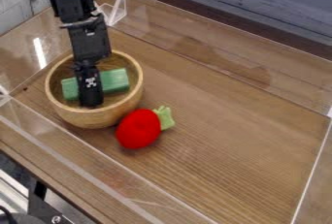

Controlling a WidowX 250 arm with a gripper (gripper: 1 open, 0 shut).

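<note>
A wooden bowl (120, 113) sits at the left of the table, holding a green block (113, 80). My black gripper (88, 94) reaches down from the top left into the bowl, at the left part of the green block. It looks shut; whether anything is between its fingertips is hard to tell at this size.
A red round object (138, 131) with a light green piece (163, 113) behind it lies just right of the bowl, at its front. The right and back of the wooden table (240, 102) are clear. A dark blue edge runs along the back.
</note>
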